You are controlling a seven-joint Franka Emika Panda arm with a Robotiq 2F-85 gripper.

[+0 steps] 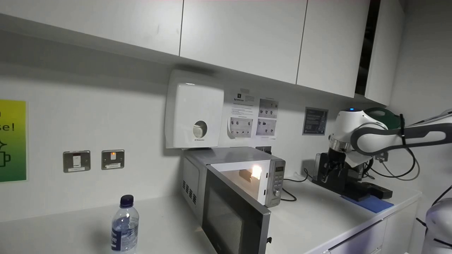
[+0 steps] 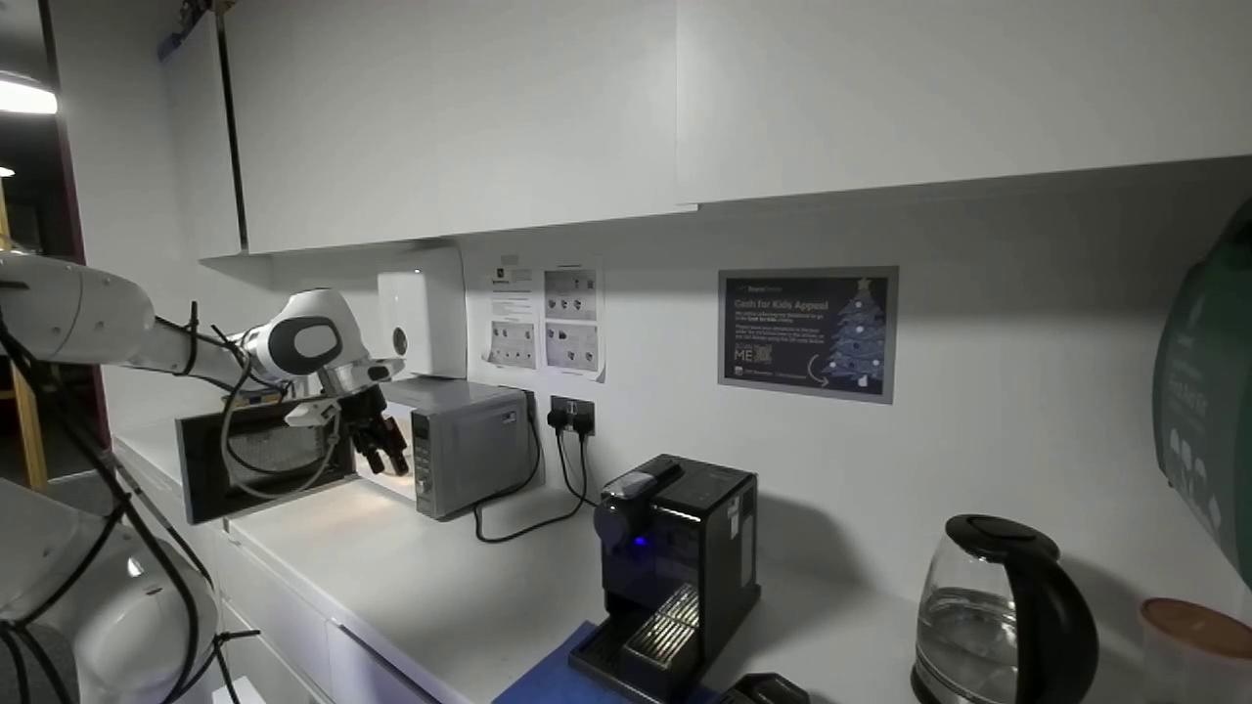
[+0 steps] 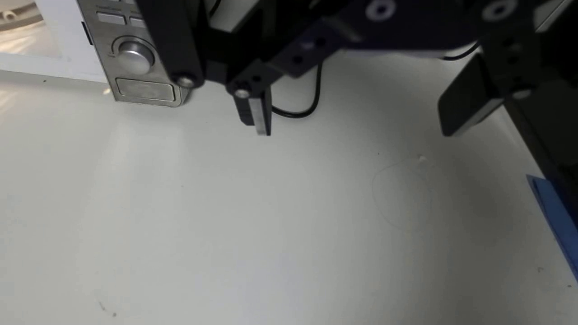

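Observation:
My gripper stands open above the counter, its two fingers wide apart with only bare white surface showing beyond them. In the second exterior view the gripper (image 2: 393, 460) points down beside the front of the grey microwave (image 2: 475, 446). The microwave door (image 1: 235, 211) hangs wide open, and a lamp glows inside the cavity. At the upper left of the wrist view are the microwave's control panel and its round knob (image 3: 135, 57). Whatever lies deep inside the cavity is mostly hidden.
A black coffee machine (image 2: 681, 575) stands on a blue mat (image 2: 552, 675), with a glass kettle (image 2: 998, 616) farther right. Left of the microwave is a water bottle (image 1: 125, 226). A black cable (image 3: 295, 114) lies by the microwave. Much of the counter (image 2: 469, 598) between microwave and coffee machine is clear.

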